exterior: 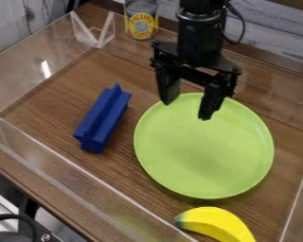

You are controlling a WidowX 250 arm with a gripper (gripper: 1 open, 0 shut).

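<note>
My black gripper [187,100] hangs open over the upper edge of a large light green plate [199,154], its two fingers spread apart with nothing visible between them. A blue block-like bar [101,118] lies on the wooden surface to the left of the plate. A yellow banana [215,224] lies near the front, below the plate.
A can with a yellow label [141,21] stands at the back, top centre. The wooden tray [65,161] has clear walls at left and front. Bare wood lies left of and behind the blue bar.
</note>
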